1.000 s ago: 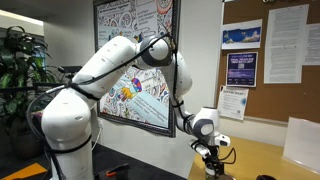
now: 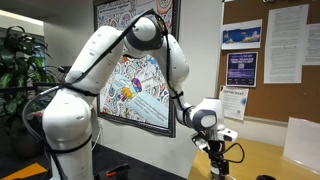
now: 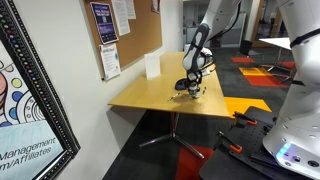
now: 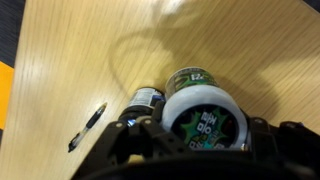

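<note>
A round container (image 4: 205, 115) with a pale rim and a green, dark-lettered top fills the space between the fingers in the wrist view. My gripper is shut on it. In exterior view 1 the gripper (image 2: 217, 162) points down low over the table, and the container below it is hard to make out. The second exterior view shows the gripper (image 3: 193, 90) small, over the table's near right part. Right beside the container is a small dark bottle (image 4: 144, 103) with a pale label, partly hidden by the gripper.
A black pen (image 4: 87, 127) lies on the wooden table (image 4: 60, 60), left of the bottle. A dark object (image 2: 265, 177) rests farther right on the table. Behind stands a pinboard (image 2: 290, 70) with a white panel (image 2: 302, 142). Much of the near tabletop (image 3: 150, 95) is clear.
The gripper and wrist have risen slightly in exterior view 1. The rest of the scene looks the same.
</note>
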